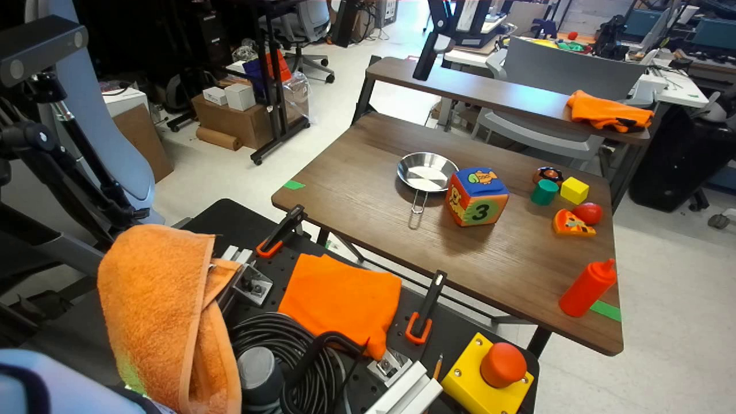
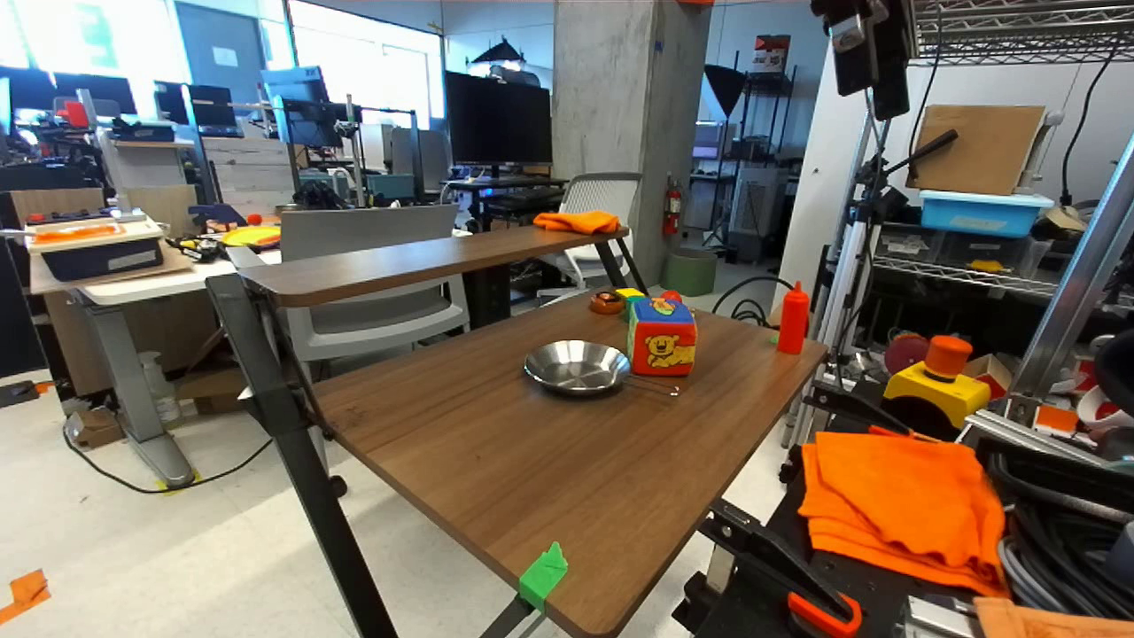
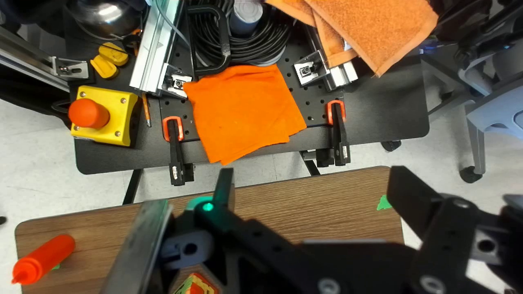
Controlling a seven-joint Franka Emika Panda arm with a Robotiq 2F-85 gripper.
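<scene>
High over the table, my gripper [image 1: 383, 56] stands open and empty; its fingers [image 3: 412, 188] are spread wide in the wrist view. Below it on the brown table sits a shiny metal pan [image 1: 428, 172], its wire handle toward the near edge. A colourful soft cube [image 1: 477, 198] with a number 3 is right beside the pan. Grouped at the right end are a green cylinder [image 1: 544, 192], a yellow block [image 1: 574, 190], a red ball-like thing [image 1: 588, 213], a toy pizza slice [image 1: 572, 223] and a small dark-and-orange item [image 1: 547, 175]. A red squeeze bottle [image 2: 793, 319] is upright near the table's corner.
A raised shelf [image 1: 483, 89] runs along the table's far side, with an orange cloth [image 1: 607, 111] on it. The near black cart carries a folded orange cloth [image 3: 245, 110], clamps, coiled cable and a yellow stop-button box [image 3: 117, 112]. The table's left part is bare.
</scene>
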